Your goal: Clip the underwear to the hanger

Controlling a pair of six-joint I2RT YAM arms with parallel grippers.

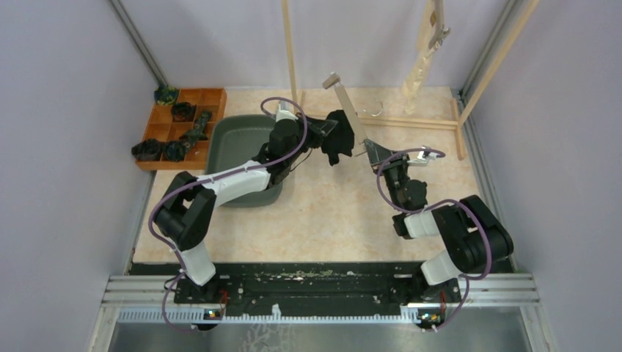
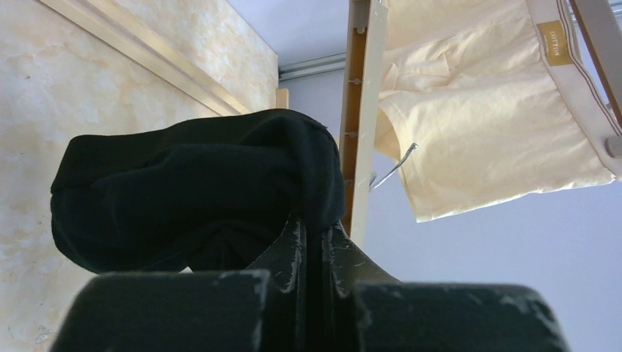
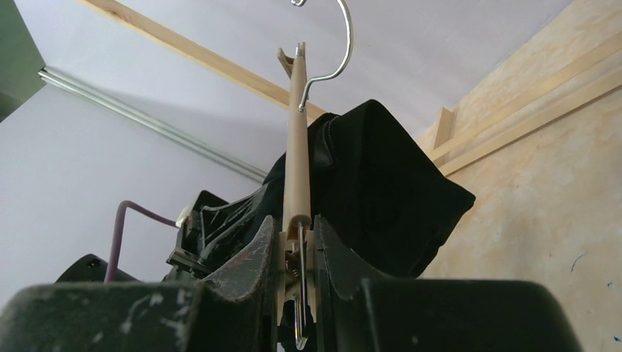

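My left gripper is shut on the black underwear (image 2: 191, 183), which hangs in folds from the fingers; in the top view it shows as a dark bundle (image 1: 337, 139). My right gripper is shut on the end of a pale plastic hanger (image 3: 297, 147), held upright with its metal hook (image 3: 343, 44) visible in the right wrist view. The hanger (image 1: 345, 103) stands just right of the underwear in the top view. In the right wrist view the black cloth is behind the hanger; whether they touch I cannot tell.
Cream underwear (image 1: 416, 73) hangs on the wooden rack (image 1: 502, 51) at the back right. A green tray (image 1: 242, 194) lies at the left, beside an orange compartment box (image 1: 165, 117) with dark items. The front middle of the table (image 1: 323, 227) is clear.
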